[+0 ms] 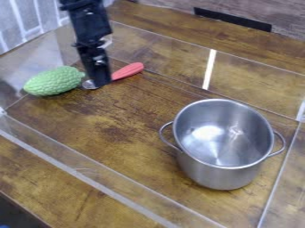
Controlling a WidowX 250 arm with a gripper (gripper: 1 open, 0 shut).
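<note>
My gripper [95,67], black and blurred by motion, is low over a spoon with a red handle [127,70], hiding much of the spoon's metal end. Whether its fingers are apart or closed is unclear. A green bumpy vegetable-like object [53,81] lies just left of the gripper. A steel pot [224,142] with two side handles stands empty at the right.
The wooden tabletop [119,151] is bare in the middle and front. Clear low walls edge the work area, with a white strip [210,69] at the back.
</note>
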